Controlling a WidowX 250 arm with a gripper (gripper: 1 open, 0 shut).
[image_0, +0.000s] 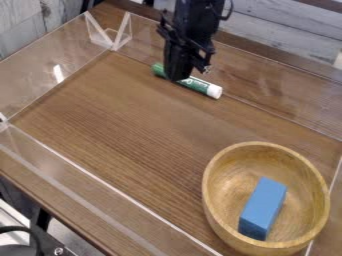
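My dark gripper (174, 60) hangs at the top middle, pointing down, its tip over the left end of a green and white tube (198, 86) lying on the wooden surface. Its fingers look close together, though their dark shapes are hard to tell apart; I see nothing held between them. A round tan bowl (223, 198) sits at the lower right with a blue block (263, 208) inside it.
The middle and left of the wooden surface (120, 140) are clear. Clear side walls edge it, with white clips at the top left corner.
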